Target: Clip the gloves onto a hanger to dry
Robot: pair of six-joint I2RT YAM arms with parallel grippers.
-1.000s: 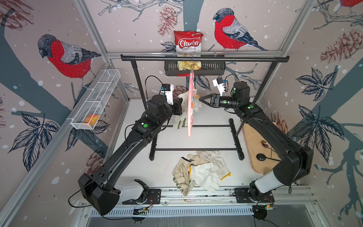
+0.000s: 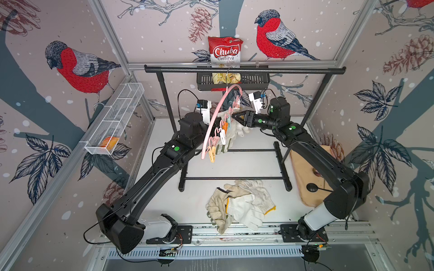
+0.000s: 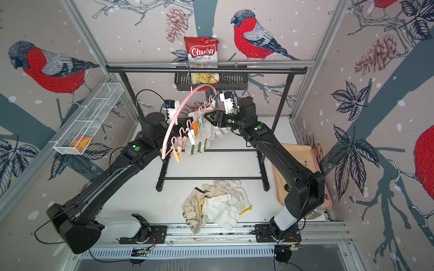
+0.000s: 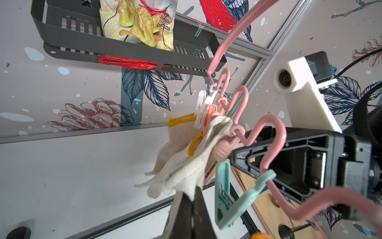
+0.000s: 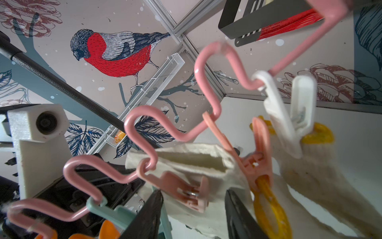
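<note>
The pink hanger (image 2: 210, 124) hangs from the rack's bar, carrying several coloured clips. My left gripper is shut, a white glove (image 4: 187, 167) narrowing into its fingertips. That glove's cuff (image 5: 195, 153) gapes behind a pink clip (image 5: 190, 192) in the right wrist view. My right gripper is open, its fingers apart on either side of this clip's lower end. Yellow-edged gloves hang farther along, one at a white clip (image 5: 300, 105), another at a salmon clip (image 5: 256, 159). Whether the pink clip grips the cuff, I cannot tell.
More gloves (image 2: 241, 205) lie piled on the table's front. A mint clip (image 4: 234, 199) dangles near my left fingers. The rack's top bar (image 2: 180, 70) spans above both arms. Behind stands a grey basket (image 2: 260, 81) with a chips bag; a tan board (image 2: 303, 180) lies right.
Earlier edge-on, the hanger has turned, its near end swinging left and its clips coming into view. My right gripper has moved slightly left toward the clips; the left has shifted little.
</note>
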